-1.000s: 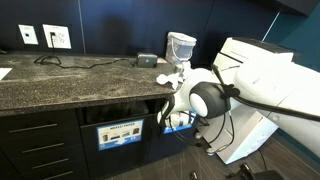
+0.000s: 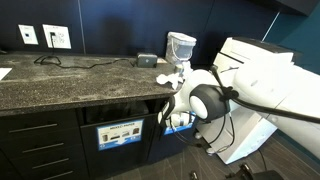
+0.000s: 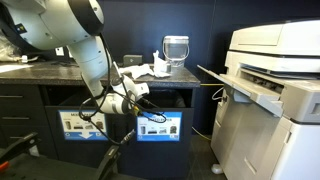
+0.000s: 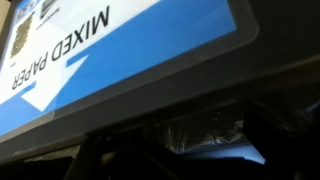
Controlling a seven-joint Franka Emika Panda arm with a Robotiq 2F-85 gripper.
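Note:
My gripper shows dark at the bottom of the wrist view, its fingers apart with nothing visible between them. A bin front with a blue and white "MIXED PAPER" label (image 4: pixel 130 50) fills the upper part of that view. Beyond the bin's dark rim lies shiny liner (image 4: pixel 215 128) and a pale bluish patch (image 4: pixel 228 153), too dim to identify. In exterior view 2 the white arm (image 3: pixel 95 68) reaches down to the bins under the counter. Two labelled bins show there, the left (image 3: pixel 82 122) and the right (image 3: pixel 158 126).
A granite counter (image 2: pixel 85 82) runs above the bins, carrying a clear bucket (image 3: pixel 175 50), white crumpled material (image 3: pixel 158 66) and a small dark box (image 2: pixel 147 60). A white printer-like machine (image 3: pixel 265 100) stands to the right, its tray sticking out toward the bins.

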